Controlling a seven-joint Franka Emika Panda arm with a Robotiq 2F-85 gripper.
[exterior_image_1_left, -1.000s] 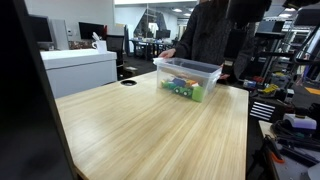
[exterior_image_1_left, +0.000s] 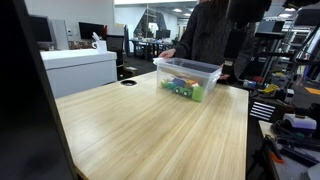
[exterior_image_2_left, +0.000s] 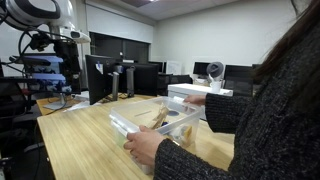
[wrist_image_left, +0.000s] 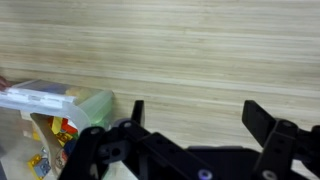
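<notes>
A clear plastic bin (exterior_image_1_left: 188, 72) with colourful items inside stands on the wooden table, and a person's hands (exterior_image_2_left: 148, 146) are on its sides. The bin (wrist_image_left: 88, 104) also shows at the lower left of the wrist view, with red, yellow and blue pieces in it. My gripper is open above the table, its two fingertips wide apart and only bare wood showing between them. In the second exterior view the gripper (exterior_image_2_left: 72, 72) hangs at the far left, well above the table and away from the bin.
Most of the wooden tabletop (exterior_image_1_left: 150, 125) is clear. A person in a dark grey sweater (exterior_image_2_left: 240, 140) stands close against the table by the bin. Monitors (exterior_image_2_left: 140, 78) stand behind the table, and a round black grommet (exterior_image_1_left: 129, 83) sits in its surface.
</notes>
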